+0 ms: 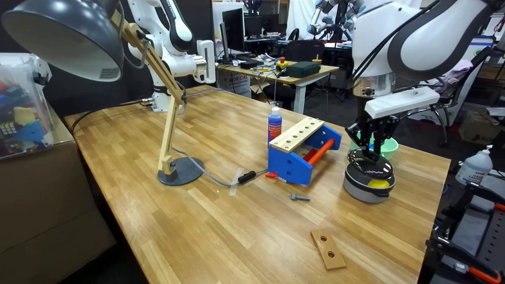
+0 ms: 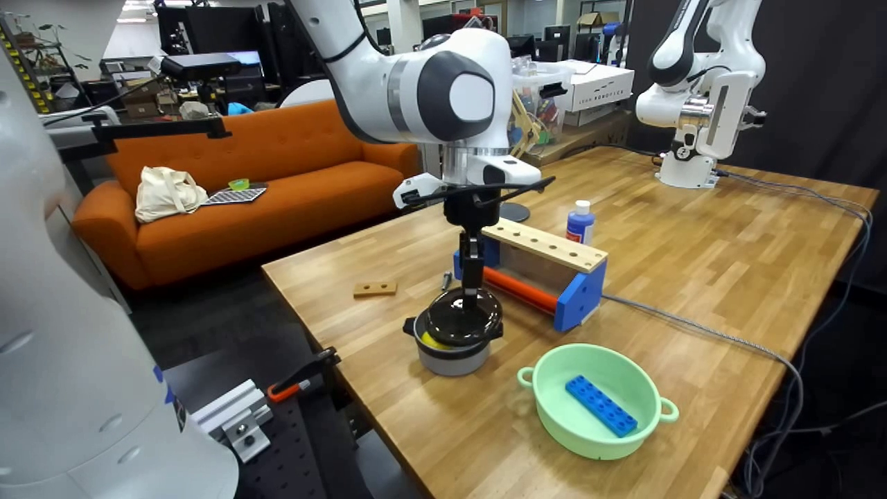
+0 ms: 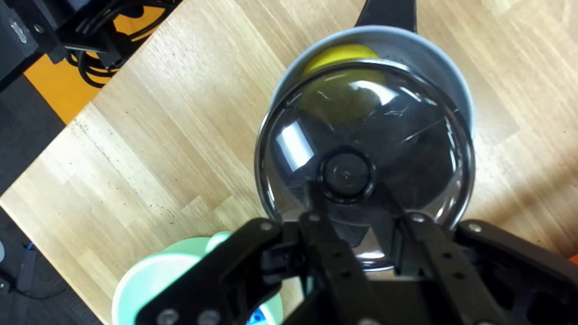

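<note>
A dark glass lid [image 3: 417, 151] with a black knob [image 3: 347, 174] is held off-centre over the grey pot [image 1: 363, 191] by my gripper. Part of the pot's mouth is uncovered, and a yellow object [image 1: 378, 184] shows there inside. My gripper points down at the lid, its fingers [image 3: 318, 203] apart on either side of the knob in the wrist view. The fingers are partly closed, gripping the knob. In exterior view 2 the fingers reach down to the lid's top.
Close to the pot stands a green bowl [image 2: 545, 403] holding a blue brick [image 2: 600, 405]. The blue-sided wooden rack [image 1: 289, 165], a bolt [image 1: 300, 197] and a drilled wooden strip [image 1: 328, 249] are also nearby. Open tabletop lies toward the lamp [image 1: 180, 171].
</note>
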